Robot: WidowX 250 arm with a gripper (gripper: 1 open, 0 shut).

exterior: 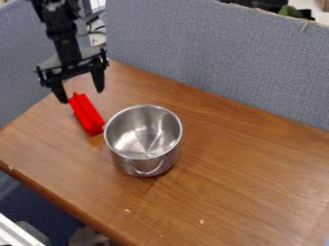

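My black gripper [72, 85] hangs open at the upper left, its fingers just above a red elongated object [87, 113] lying on the wooden table. Beside that object, to its right, stands a shiny steel pot [144, 140] with a handle on its near side. Nothing shows held between the fingers.
Grey padded walls [218, 58] close off the back and left of the table. The right half of the table is bare. The front-left table edge drops to a dark floor.
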